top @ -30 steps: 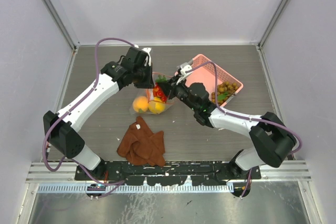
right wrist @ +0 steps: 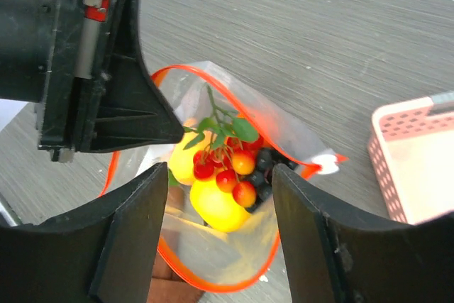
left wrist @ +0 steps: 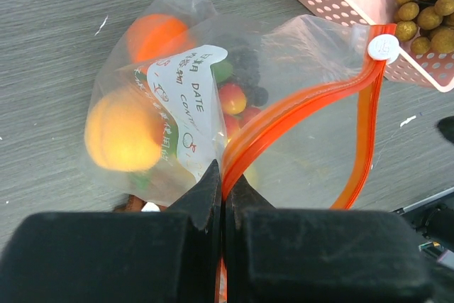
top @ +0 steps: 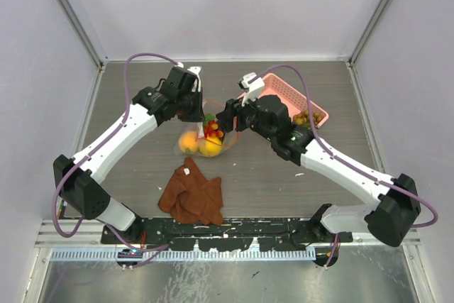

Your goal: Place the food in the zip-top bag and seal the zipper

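Observation:
The clear zip top bag point(left wrist: 305, 54) has an orange zipper rim, and its mouth gapes wide. Inside it lie yellow and orange fruit point(right wrist: 216, 204), small red tomatoes point(right wrist: 228, 179) with green leaves, and dark round fruit point(right wrist: 264, 168). My left gripper is shut on the bag's rim, holding one side of the mouth up. Just outside the mouth, my right gripper stands open and empty, its two fingers spread with the tomatoes visible beyond them. In the top view its tips point(top: 227, 115) are close to the bag's right side.
A pink basket point(top: 284, 90) at the back right holds brownish round fruit point(left wrist: 429, 8). A brown cloth point(top: 191, 193) lies on the table in front of the bag. Bare table point(top: 262, 189) shows to the cloth's right.
The tomatoes with leaves, held by my right gripper a second ago, now lie in the bag, let go. My right gripper has opened and its arm has swung toward the right. The left arm has barely shifted.

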